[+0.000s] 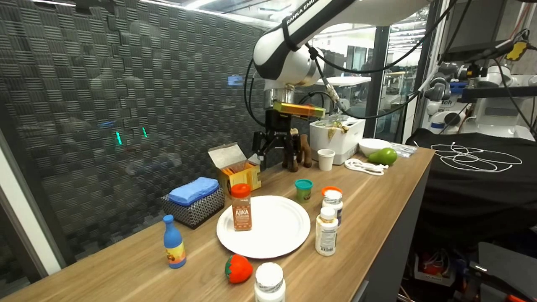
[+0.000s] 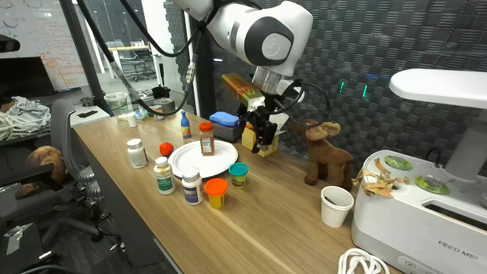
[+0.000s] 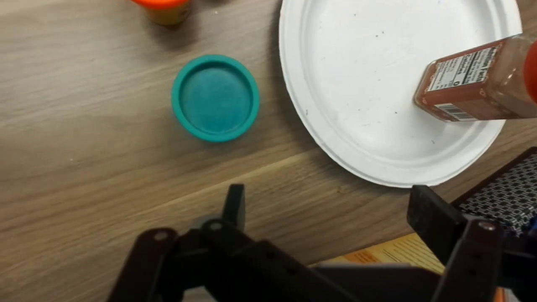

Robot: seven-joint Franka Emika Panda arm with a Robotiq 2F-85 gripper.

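Spread wide, my gripper hangs above the wooden table with nothing between its fingers. In exterior view 1 the gripper (image 1: 277, 146) is in front of the brown toy moose (image 1: 304, 151), over the back of the table. A seasoning bottle with a red cap (image 1: 242, 209) stands upright on the white plate (image 1: 282, 226). The wrist view has that bottle (image 3: 463, 80) at the right, on the plate (image 3: 362, 100). A teal-lidded tub (image 3: 215, 98) sits on bare wood, right of the plate and apart from it.
Behind the plate are an opened yellow box (image 1: 241, 176) and a dark basket (image 1: 194, 207) with a blue cloth (image 1: 194, 191). Several white bottles, an orange-lidded tub (image 2: 215, 192) and a toy strawberry (image 1: 238, 268) surround the plate. A paper cup (image 2: 336, 206) stands near the white planter (image 2: 420, 219).
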